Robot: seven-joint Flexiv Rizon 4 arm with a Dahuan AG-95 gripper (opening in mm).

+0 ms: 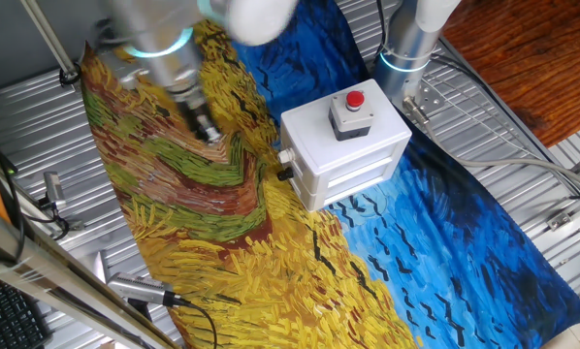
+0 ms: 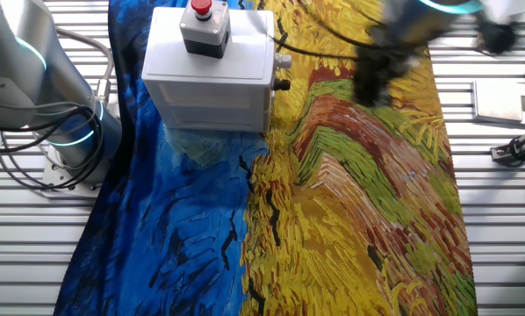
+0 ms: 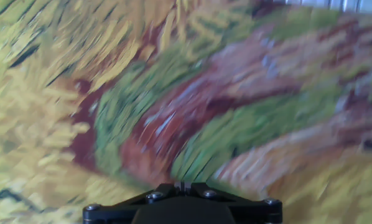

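My gripper [image 1: 210, 136] hangs over the painted cloth [image 1: 300, 281], above its green and brown patch; motion blurs it. In the wrist view the gripper shows at the bottom edge with its two fingers together and nothing seen between them. Exterior view 2 has the gripper [image 2: 370, 92] as a dark smear over the yellow part of the cloth [image 2: 324, 254]. Whether its fingertips touch the cloth cannot be told.
A white box [image 1: 319, 145] stands on the cloth, bearing a grey switch unit with a red button [image 1: 355, 99]. The arm's base [image 1: 403, 63] is behind it. A small silver device [image 1: 140, 289] with a cable lies near the cloth's left edge. Much of the cloth is bare.
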